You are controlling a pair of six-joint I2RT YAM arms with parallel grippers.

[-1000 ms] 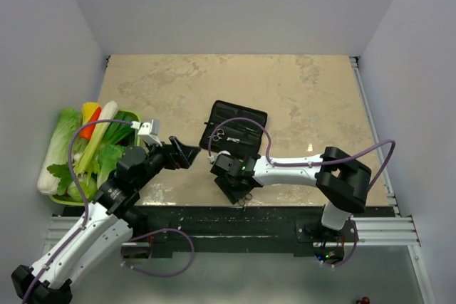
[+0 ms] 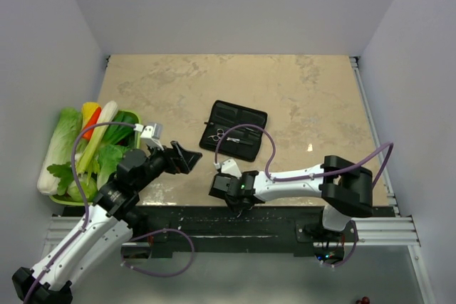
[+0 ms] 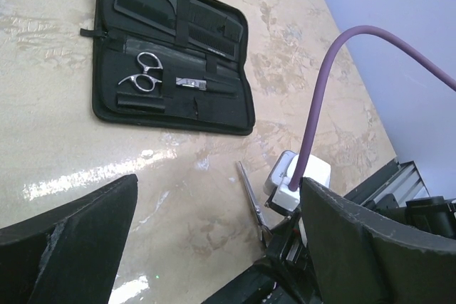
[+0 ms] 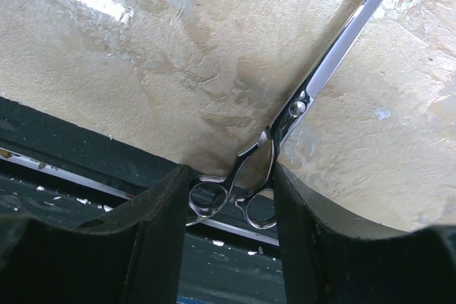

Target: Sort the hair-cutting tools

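Note:
A pair of silver scissors (image 4: 297, 108) lies on the table near its front edge, the handle rings towards that edge. My right gripper is low over the rings, its fingers part open with the handles between them. In the left wrist view, one blade of these scissors (image 3: 249, 190) shows beside the right arm. The black tool case (image 3: 178, 127) lies unfolded behind, holding combs (image 3: 146, 8), another pair of scissors (image 3: 146, 70) and a silver-ended tool (image 3: 191, 83). My left gripper (image 2: 188, 156) stays open and empty, left of the case.
A green basket (image 2: 140, 117) full of vegetables stands on the left. The dark front rail (image 2: 214, 236) runs just below the scissors' rings. Free table (image 2: 320, 105) lies behind and to the right of the case.
My right gripper has moved toward the front over the scissors' handles, hiding less of the case in the top view. The left arm and the case look nearly unchanged.

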